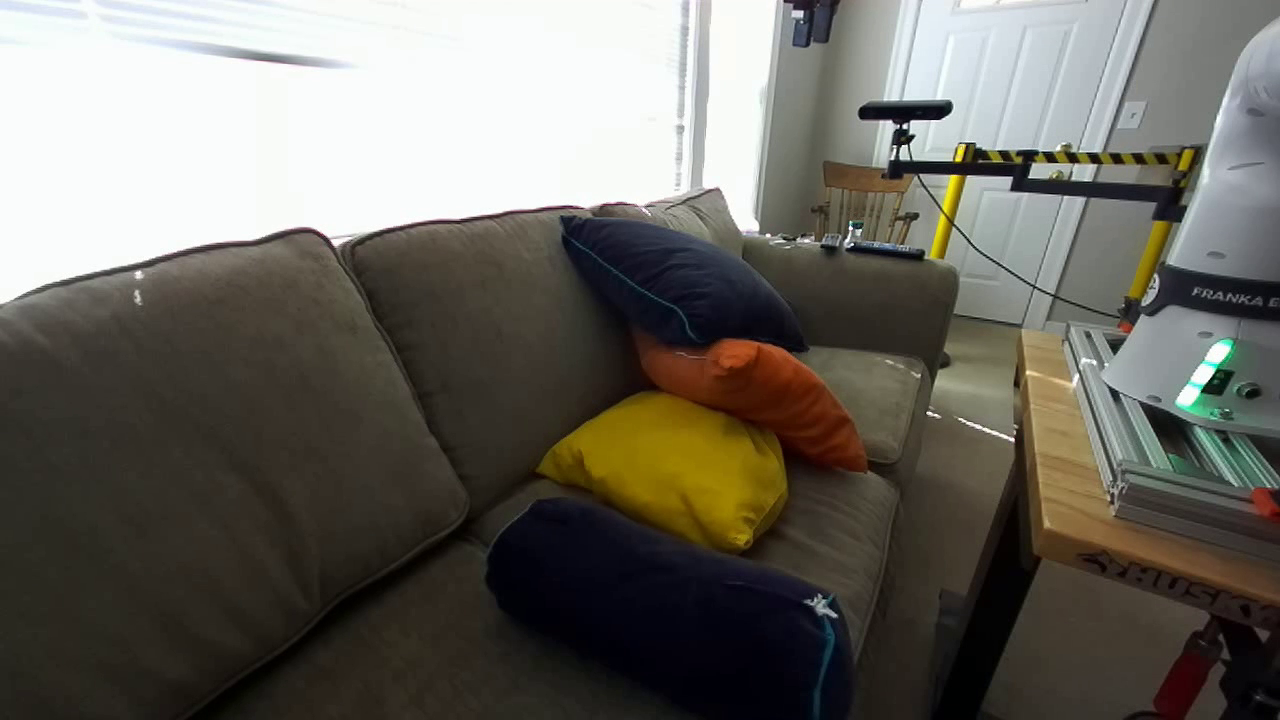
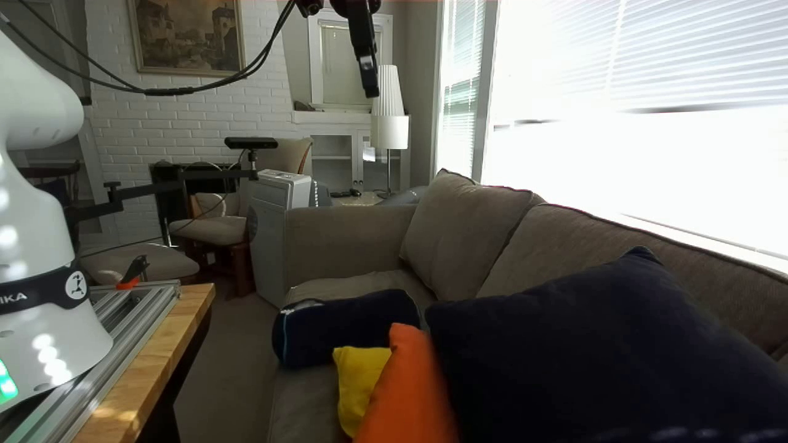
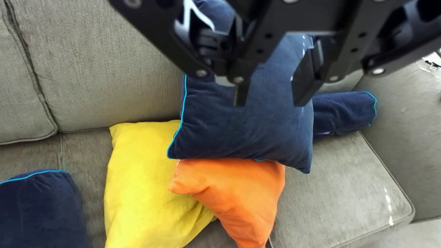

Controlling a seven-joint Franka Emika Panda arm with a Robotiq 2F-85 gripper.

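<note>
A large navy pillow with turquoise piping leans on the sofa's backrest, resting on an orange pillow. Under the orange one's edge lies a yellow pillow. A navy bolster lies on the seat beside the yellow pillow. My gripper is part open, its fingertips apart with nothing between them, seen over the large navy pillow. Exterior view 1 catches only the fingertips at the top edge, well above the sofa. In exterior view 2 the gripper's dark finger hangs down high above the pillows.
A second navy bolster is tucked behind the large pillow by the sofa arm. Bare seat cushion shows right of the orange pillow. The robot's wooden table stands before the sofa; remotes lie on the armrest.
</note>
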